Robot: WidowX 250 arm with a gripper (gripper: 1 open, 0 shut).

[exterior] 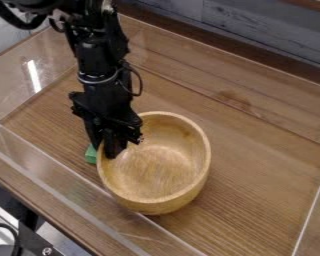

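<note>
My black gripper point(105, 136) is shut on the left rim of a round pale wooden bowl point(167, 164), its fingertips at the rim. A green object point(92, 154) lies on the table just left of the bowl, mostly hidden behind the gripper and bowl.
The wooden table point(250, 140) is clear to the right and behind the bowl. Clear panels run along the left side and near edge, with cables beyond the lower left corner.
</note>
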